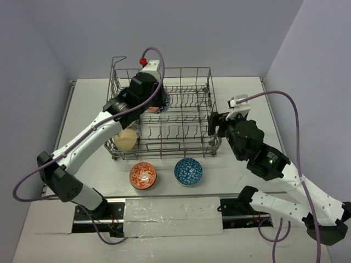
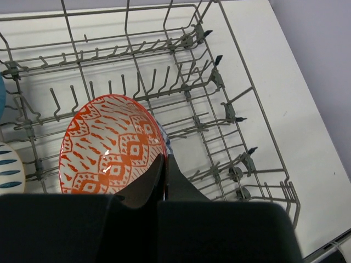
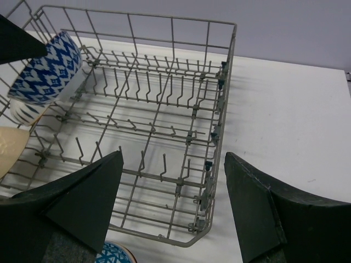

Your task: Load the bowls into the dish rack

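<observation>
My left gripper is shut on the rim of an orange-and-white patterned bowl (image 2: 104, 148), blue outside (image 3: 52, 68), held over the rack's upper left-middle. A striped bowl (image 2: 8, 170) and a cream bowl (image 1: 125, 139) are in the left of the rack (image 1: 192, 68). In front of the rack lie an orange bowl (image 1: 142, 175) and a blue bowl (image 1: 188, 172). My right gripper stands open at the rack's right side, empty.
The rack's middle and right rows of tines are empty. White counter flanks the rack on both sides; grey walls (image 1: 304, 82) stand at the back and sides.
</observation>
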